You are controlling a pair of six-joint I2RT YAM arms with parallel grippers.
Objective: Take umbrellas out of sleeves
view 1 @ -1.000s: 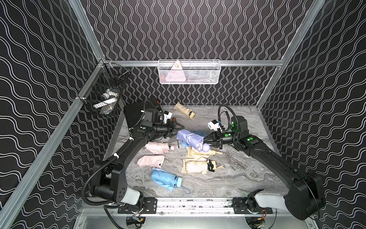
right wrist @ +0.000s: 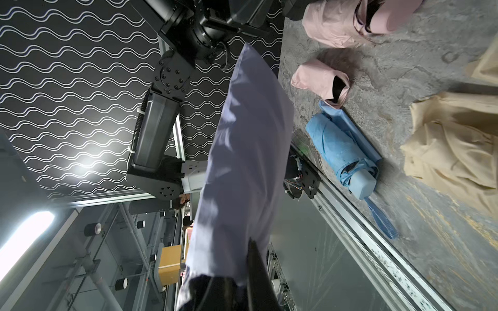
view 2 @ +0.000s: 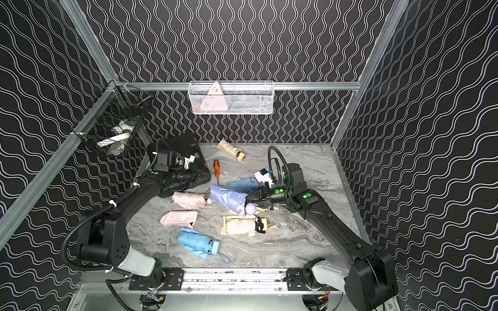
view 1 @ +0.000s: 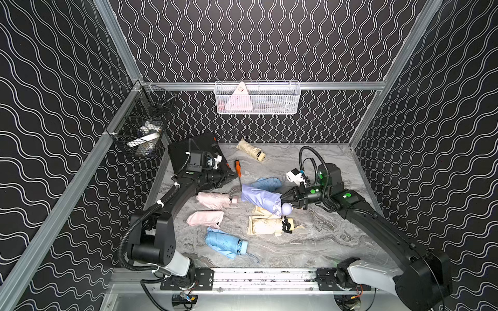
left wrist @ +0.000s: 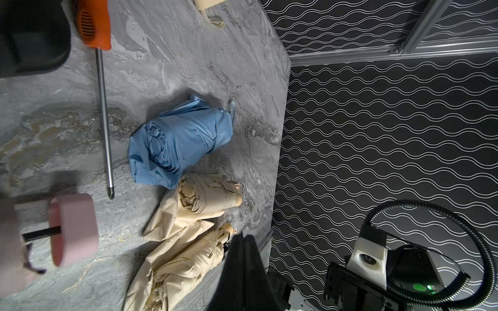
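Note:
A lavender umbrella (view 1: 260, 196) with a round knob hangs from my right gripper, which is shut on it near the knob end. My left gripper is shut above the table, left of it; I see nothing between its fingertips. Below lie a blue umbrella (left wrist: 181, 140), cream umbrellas (view 1: 267, 224), pink umbrellas (view 1: 212, 199) and a light blue umbrella (view 1: 224, 242). A smaller beige umbrella (view 1: 250, 149) lies at the back.
An orange screwdriver (left wrist: 93, 23) lies by a black object (view 1: 179, 150) at the back left. A white mesh basket (view 1: 275, 103) and a black wire basket (view 1: 129, 129) hang on the frame. The back right of the table (view 1: 332, 155) is fairly clear.
My left gripper has drawn back and turned, away from the lavender umbrella's far end. My right gripper has moved slightly down in the top left view and to the right, with the umbrella.

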